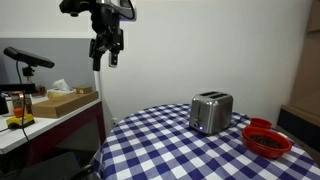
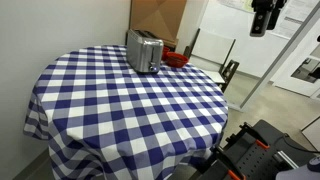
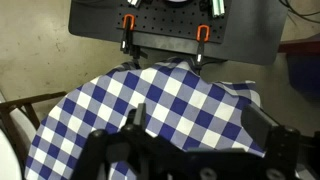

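High at the upper left of exterior view 1, my gripper [image 1: 105, 60] points down, its two fingers apart with nothing between them. The wrist view has the fingers of the gripper spread wide over the tablecloth. A silver two-slot toaster [image 1: 211, 113] stands upright on the blue-and-white checked table [image 1: 150, 150], well away from the gripper. Beside it sits a red bowl [image 1: 266, 142] with dark contents, and another red dish [image 1: 258, 124] lies just behind. Exterior view 2 puts the toaster [image 2: 145, 52] near the table's far edge.
Much of the checked cloth [image 2: 120, 110] is bare. A black perforated mounting plate [image 3: 170, 20] with orange-topped clamps borders the table in the wrist view. At the left of exterior view 1, a side bench [image 1: 40, 122] carries boxes and tools. A chair [image 2: 222, 72] stands beyond the table.
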